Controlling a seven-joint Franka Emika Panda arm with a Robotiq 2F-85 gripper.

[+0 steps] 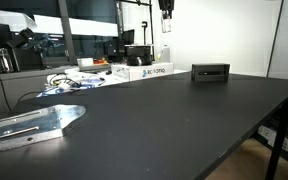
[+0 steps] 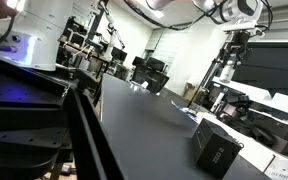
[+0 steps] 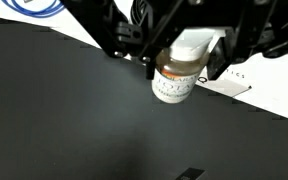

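In the wrist view my gripper is shut on a small bottle with a white label and an orange-brown band. The bottle's upper part is hidden between the fingers. It hangs well above the dark table. Exterior view 1 shows the pale bottle at the top edge, below the dark gripper, with the rest of the arm out of frame.
A black box sits toward the far right of the table, and also shows in exterior view 2 as a box near the edge. A metal plate lies at the near left. A white carton stands behind. The middle of the table is bare.
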